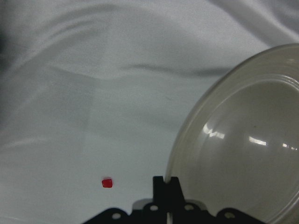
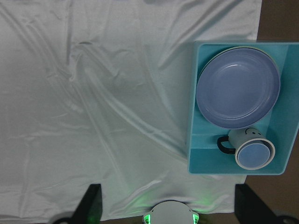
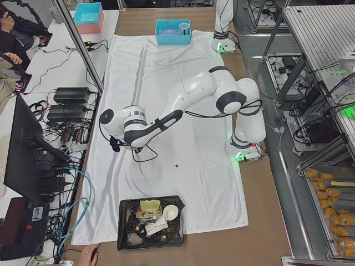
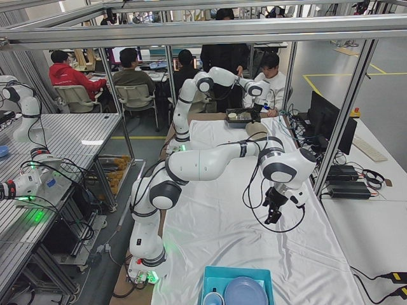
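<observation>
A cream plate (image 1: 238,154) fills the right of the left wrist view, with my left gripper shut on its rim; in the camera left view that gripper (image 3: 122,143) is largely behind its arm. A small red piece (image 1: 107,182) lies on the white cloth nearby. My right gripper stands open and empty above the cloth beside a turquoise bin (image 2: 198,158), which holds a blue plate (image 2: 237,86) and a mug (image 2: 254,154) with something blue in it. The right gripper (image 4: 276,206) also shows in the camera right view.
A black tray (image 3: 123,221) with food scraps, a white cup and other items stands at the near end of the cloth. A monitor (image 3: 22,149) and electronics line the left edge. The middle of the cloth is largely clear beneath the arms.
</observation>
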